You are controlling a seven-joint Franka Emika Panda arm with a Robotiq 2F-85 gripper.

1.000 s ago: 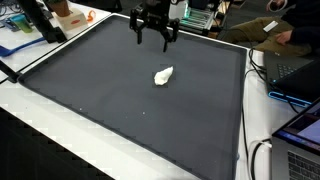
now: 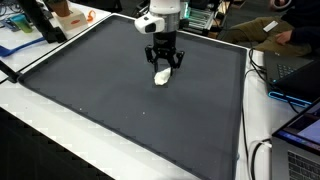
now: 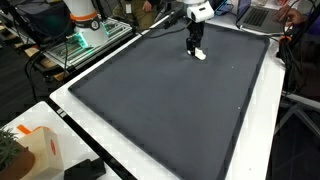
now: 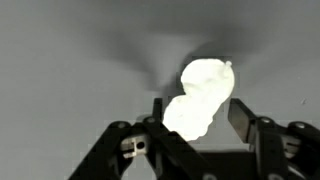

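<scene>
A small white object [image 2: 162, 76], uneven in outline and pinched in the middle, lies on the dark grey board [image 2: 110, 105]. In the wrist view this white object [image 4: 204, 88] reaches from beyond the fingertips back between them. My gripper [image 2: 165, 65] points down over it and stands open, one finger to each side. From the other side, the gripper [image 3: 194, 46] is low at the white thing [image 3: 200, 54]. Whether either finger touches it cannot be made out.
Bare board surrounds the object, widest towards the near side. A laptop [image 2: 290, 80] and cables lie off the right edge. Beyond the left edge stand a white box [image 2: 68, 20] and some tools [image 2: 15, 25].
The gripper has come down and forward from behind the object until its fingers are around it. The white object appears in about the same place on the board.
</scene>
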